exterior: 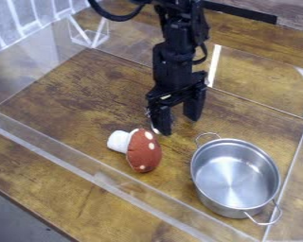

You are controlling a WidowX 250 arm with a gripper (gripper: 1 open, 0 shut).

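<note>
My black gripper (176,116) hangs over the middle of the wooden surface, open, with its fingers down at a small silver utensil. Below it to the left lies a toy mushroom (144,151) on its side, with a red, white-spotted cap and a white stem. To the lower right sits a steel pot (233,175) with wire handles. I cannot see anything between the fingers.
The wooden surface (65,85) is clear at the left and along the back. Pale edges or rails run along the left, the front and the right of the work area.
</note>
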